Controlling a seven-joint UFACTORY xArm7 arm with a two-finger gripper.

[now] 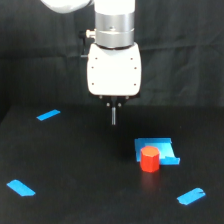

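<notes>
A red block (150, 159), roughly hexagonal in outline, stands at the front edge of a small blue tray (168, 149) right of the middle of the dark table. My gripper (114, 116) hangs from the white hand above the table, to the left of and higher in the picture than the block, apart from it. Its finger is small and light grey against the dark background. Whether my gripper is open or shut is too small to make out, and no held object is clearly visible.
Strips of blue tape lie flat on the black table: one at the back left (48, 115), one at the front left (20, 188) and one at the front right (191, 196). The middle and left of the surface are clear. A dark curtain (180, 60) closes off the back.
</notes>
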